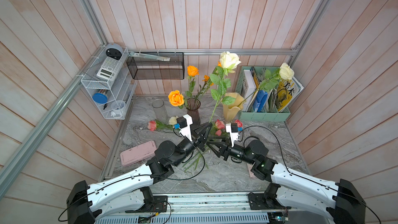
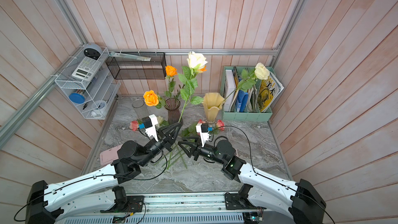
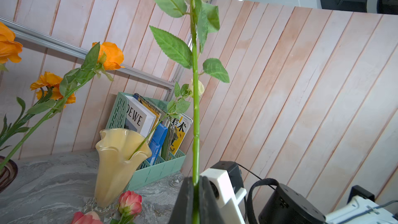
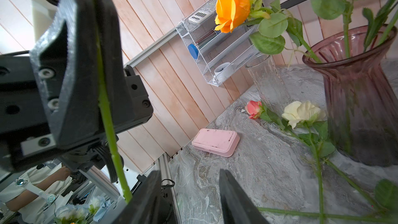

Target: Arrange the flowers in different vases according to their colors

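A white rose (image 1: 229, 61) stands upright above the table, its green stem (image 3: 195, 112) pinched by my left gripper, which is shut on it. Close by on the right, my right gripper is open and empty; the lower stem hangs near it. Orange roses (image 1: 176, 98) fill the purple vase (image 4: 356, 95). One white rose (image 1: 286, 71) leans out of the yellow vase (image 3: 118, 166). A clear vase (image 4: 269, 78) stands empty at the left. Pink flowers (image 3: 129, 203) and another white rose (image 4: 302, 113) lie on the table.
A green organizer with books (image 1: 265, 116) stands to the right of the yellow vase. The pink case (image 1: 138, 152) lies at the left. Wire shelves (image 1: 108, 83) and a black mesh basket (image 1: 155, 67) hang at the back. The front of the table is mostly clear.
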